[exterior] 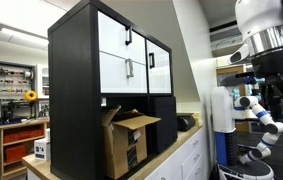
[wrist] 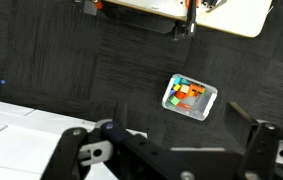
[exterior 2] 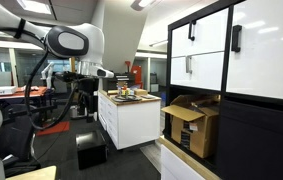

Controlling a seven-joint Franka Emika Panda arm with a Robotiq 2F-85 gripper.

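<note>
My gripper shows at the bottom of the wrist view, its two dark fingers wide apart and nothing visible between them. It hangs high over a dark floor. Below and ahead of it, a clear tray [wrist: 171, 101] holds several small coloured blocks [wrist: 184, 95]. A tall black cabinet [exterior: 73, 95] with white doors [exterior: 124, 70] stands away from the arm. In its open lower compartment sits a cardboard box [exterior: 129, 142] with flaps raised, also seen in exterior view 2 as the brown box [exterior 2: 189, 128].
White drawers [exterior 2: 126, 122] under a wooden counter stand beyond the arm in exterior view 2. A dark bin [exterior 2: 91, 150] is below the arm. In the wrist view, a white surface [wrist: 51, 145] fills the lower left and a pale counter [wrist: 243, 18] the top.
</note>
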